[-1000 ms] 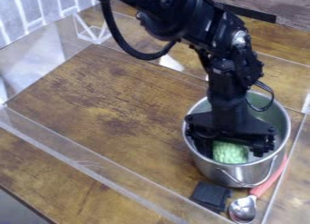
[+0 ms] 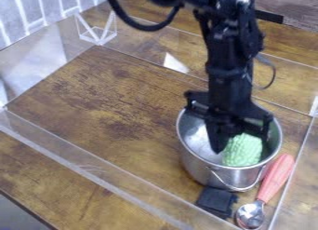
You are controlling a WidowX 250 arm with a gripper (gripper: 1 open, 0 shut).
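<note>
A steel pot (image 2: 204, 165) with a wire handle sits at the right of the wooden surface. A green textured object (image 2: 246, 151) lies inside it. My black gripper (image 2: 217, 138), blurred, hangs over the pot's upper part, partly hiding the inside. Its fingertips look close together, and I see nothing held between them.
A spoon with a red handle (image 2: 276, 176) lies right of the pot, and a small black block (image 2: 215, 200) in front. Clear plastic walls (image 2: 87, 158) border the board. The wooden area (image 2: 112, 99) on the left is clear.
My gripper has risen from down inside the pot, showing more of the green object. The pot appears shifted slightly left.
</note>
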